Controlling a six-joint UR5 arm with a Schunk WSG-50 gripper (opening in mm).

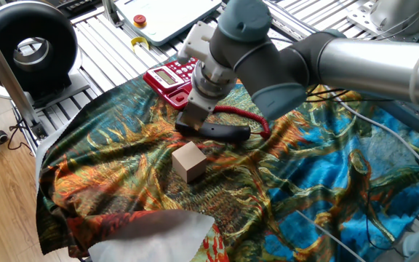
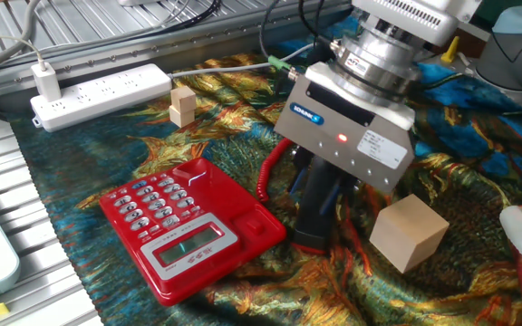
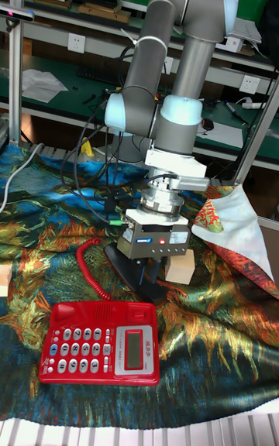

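Note:
A red desk phone (image 2: pixel 188 231) with grey keys and a small display rests on the patterned cloth. Off its cradle, the black handset (image 1: pixel 228 133) lies on the cloth alongside, joined to a coiled red cord (image 1: pixel 247 113). My gripper (image 2: pixel 321 186) points down over the handset near one end, its dark fingers low around the black grip in exterior view 2. Dark on dark, they do not show whether they press on it or stand apart. In exterior view 3 the gripper body (image 3: pixel 154 241) covers part of the handset (image 3: pixel 124 269).
A plain wooden cube (image 1: pixel 189 161) stands close to the handset. Two small wooden blocks (image 2: pixel 182 107) sit by a white power strip (image 2: pixel 107 98). The cloth (image 1: pixel 304 175) is rumpled; a black ring-shaped device (image 1: pixel 28 51) stands at the left.

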